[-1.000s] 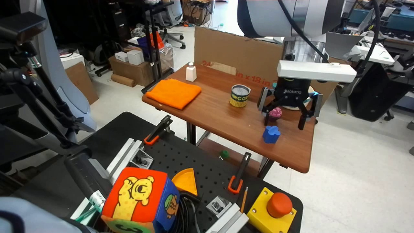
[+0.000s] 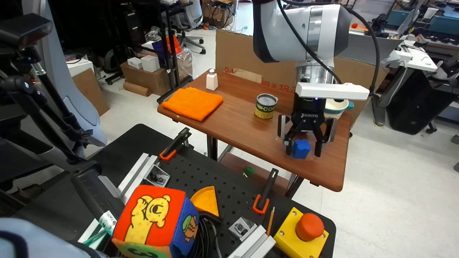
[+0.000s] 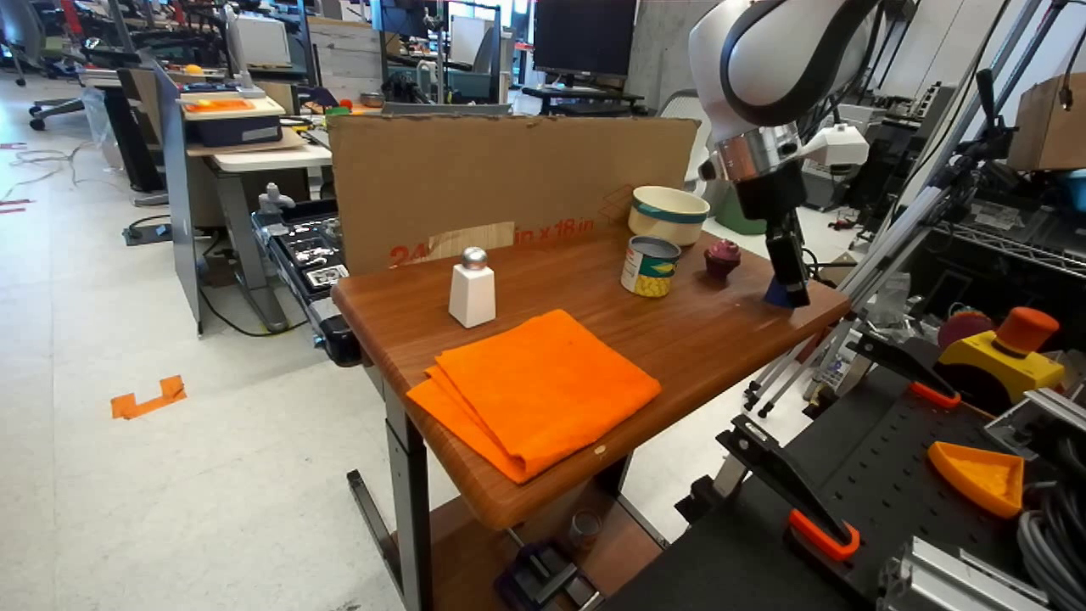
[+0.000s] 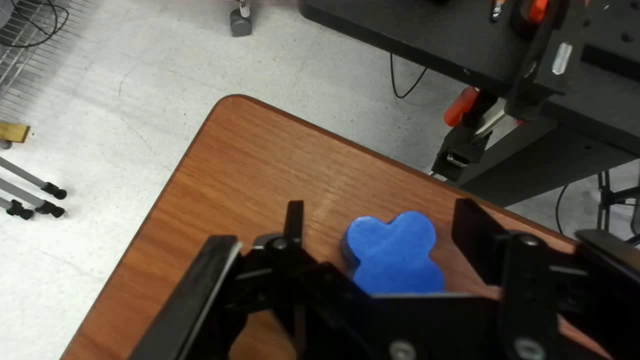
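Observation:
A blue, lobed block [image 2: 301,148] stands on the brown table near its front right corner. My gripper [image 2: 303,152] points down around it, one finger on each side, and the fingers are open. In the wrist view the block's rounded top [image 4: 394,252] lies between the two dark fingertips, with bare wood showing on both sides, so neither finger touches it. Part of the block is covered by the gripper body there. From the second exterior view only a blue sliver [image 3: 778,294] shows behind the gripper [image 3: 792,299].
On the table are a corn can [image 3: 651,266], a purple cupcake [image 3: 722,259], a cream bowl [image 3: 668,215], a white shaker [image 3: 473,289] and an orange cloth [image 3: 550,387]. A cardboard sheet [image 3: 509,173] stands along the back.
My gripper has come down and toward the front left, from above and behind the blue block to around it. Its fingers stand closer together than before. The block looks unmoved.

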